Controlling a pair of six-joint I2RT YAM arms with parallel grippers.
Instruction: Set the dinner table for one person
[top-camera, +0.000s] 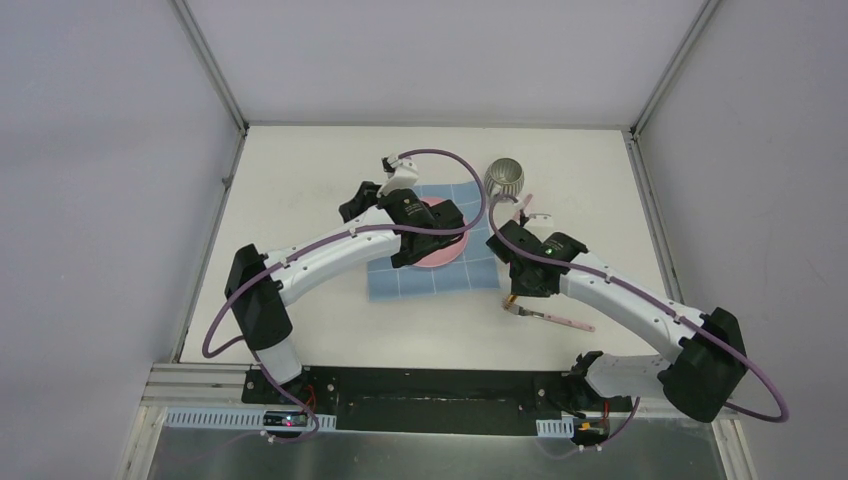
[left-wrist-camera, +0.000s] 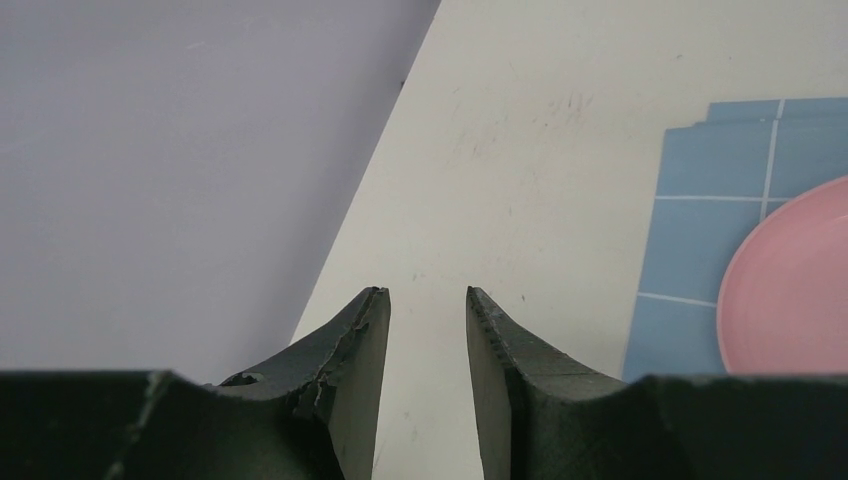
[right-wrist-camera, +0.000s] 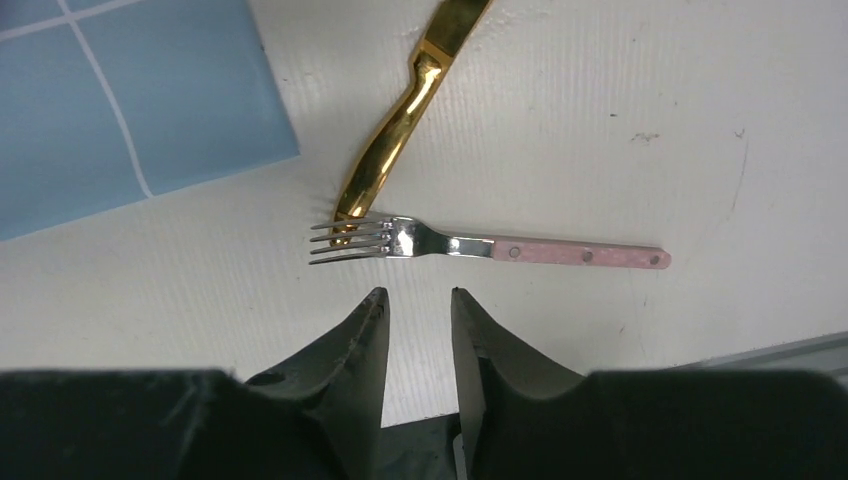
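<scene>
A pink plate (top-camera: 447, 250) (left-wrist-camera: 780, 290) lies on the blue placemat (top-camera: 400, 280) (right-wrist-camera: 90, 120), partly hidden by the left arm in the top view. My left gripper hangs open over the left part of the table, left of the plate, holding nothing. My right gripper is open and empty above the lower right of the table. Below it in its wrist view are a gold knife (right-wrist-camera: 390, 140) and a fork (right-wrist-camera: 560, 250) with a pink handle, its tines over the knife handle's end.
A ribbed metal cup (top-camera: 504, 175) stands behind the placemat's right corner. Another pink-handled utensil (top-camera: 529, 200) lies near it, partly hidden by the right arm. The table's left part is clear; walls border it at both sides and the back.
</scene>
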